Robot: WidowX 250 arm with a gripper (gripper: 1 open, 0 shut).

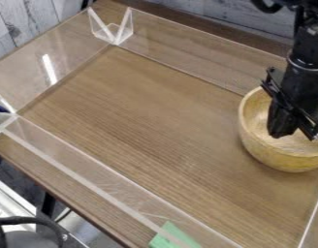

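Note:
My black gripper (286, 124) is at the right side of the view, pointing down into a round, pale yellow bowl (266, 150) on the wooden table (148, 126). Its tips are inside or just over the bowl's left-centre part. It looks shut; whether anything lies between the tips or in the bowl beneath them is hidden by the gripper.
Clear acrylic panels edge the table at the back and left. A green piece (174, 238) lies at the front edge. The middle and left of the wooden surface are clear.

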